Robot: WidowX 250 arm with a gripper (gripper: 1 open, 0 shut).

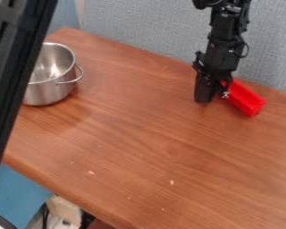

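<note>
My black gripper [213,88] hangs low at the back right of the wooden table, beside a red object [246,100] that lies at a slant on the tabletop. The gripper partly covers the red object's left end; whether its fingers are open or closed on it is too small and dark to tell. A steel pot [47,85] with side handles stands at the back left.
The middle and front of the table [146,161] are clear apart from a few small light specks. A grey textured panel [133,27] rises behind the table. A black bar [14,72] runs along the left of the view.
</note>
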